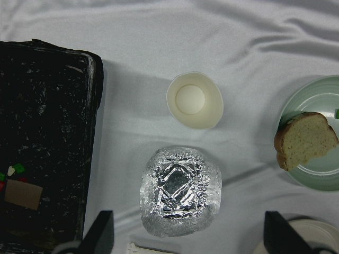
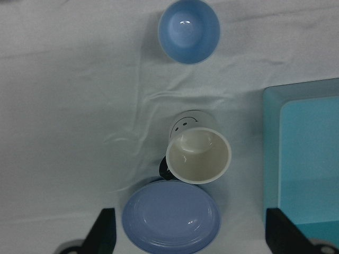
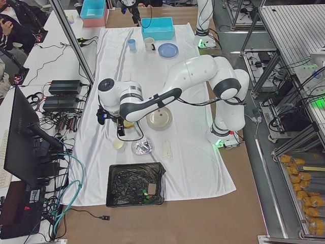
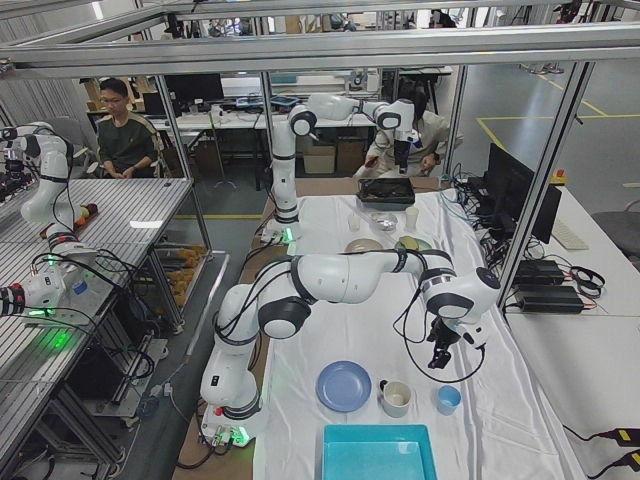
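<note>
My left gripper hangs open over a foil container (image 1: pixel 180 190), a cream paper cup (image 1: pixel 195 100) and a green plate (image 1: pixel 315 172) bearing a slice of bread (image 1: pixel 305 140). A black lined tray (image 1: pixel 42 106) with small scraps lies at the left of the left wrist view. A beige plate (image 3: pixel 159 120) sits near the foil. At the other end, my right gripper is open above a blue plate (image 2: pixel 170 214), a cream mug (image 2: pixel 196 161), a blue cup (image 2: pixel 189 34) and a turquoise bin (image 2: pixel 304 153).
A monitor (image 3: pixel 25 142) and cables crowd the side table beside the white cloth (image 3: pixel 198 180). The cloth's middle, between the two groups of dishes, is mostly clear.
</note>
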